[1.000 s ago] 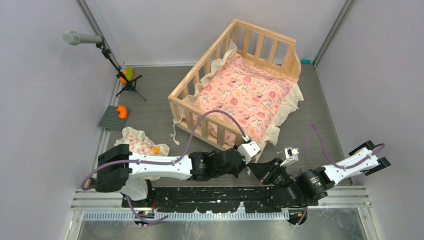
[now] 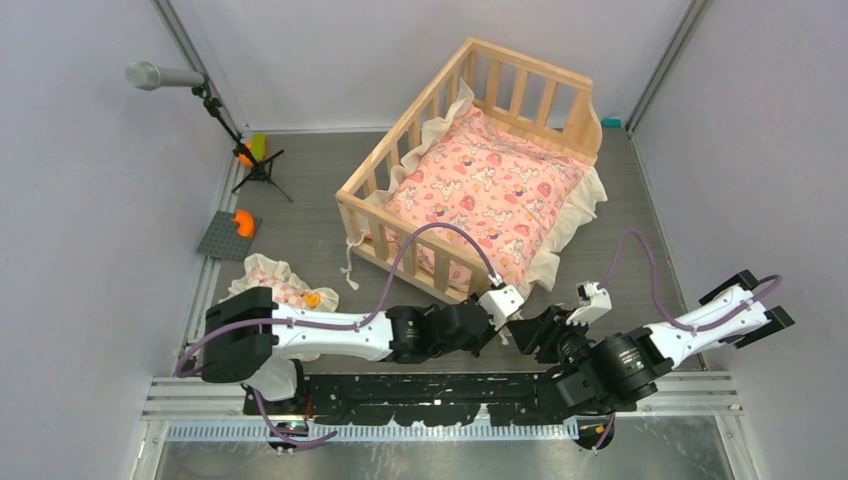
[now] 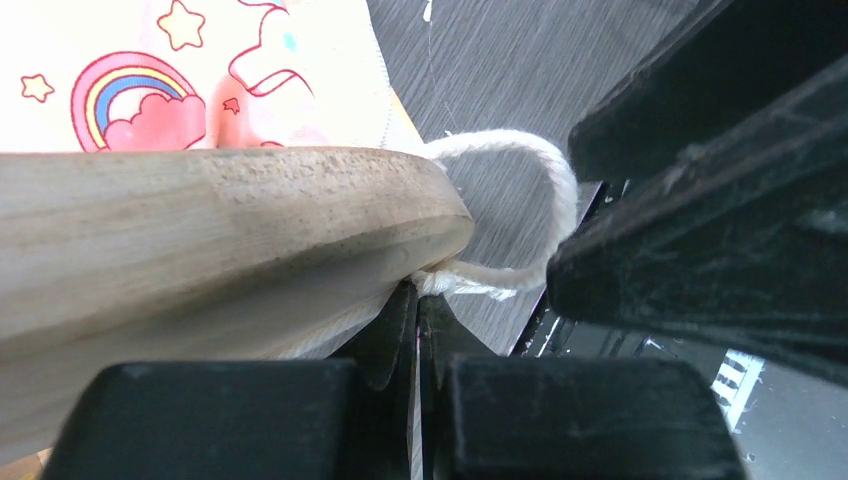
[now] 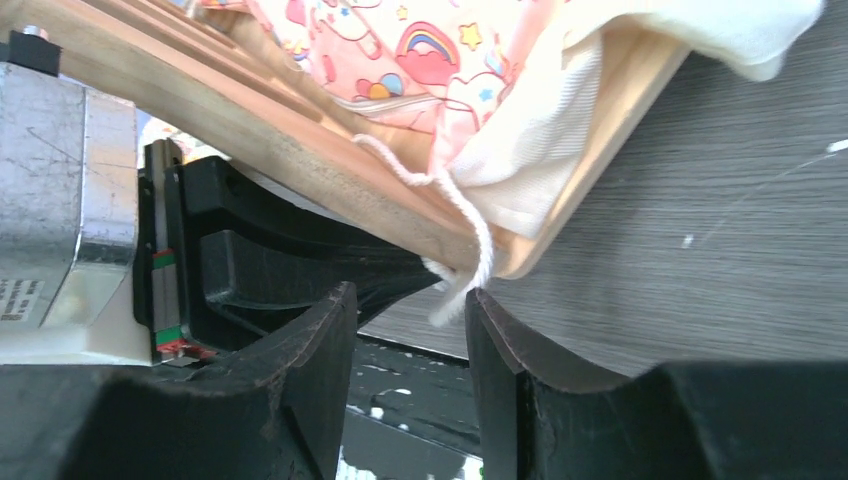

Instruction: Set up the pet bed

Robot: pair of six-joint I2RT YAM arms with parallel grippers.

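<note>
The wooden pet bed holds a pink patterned cushion with cream frills. At its near corner a white cord loops around a wooden rail. My left gripper is shut right at the cord, pinching it against the rail's underside in view; the right gripper's dark fingers loom beside the loop. In the right wrist view my right gripper stands open below the rail, the cord's hanging end between its fingertips or just above them; whether it touches cannot be told.
A small pillow lies at the lower left. A grey board with an orange piece and a tripod stand are along the left side. Bare floor lies right of the bed.
My right gripper has shifted slightly up and to the right in the top view. The left arm has moved slightly rightward; the bed looks unchanged.
</note>
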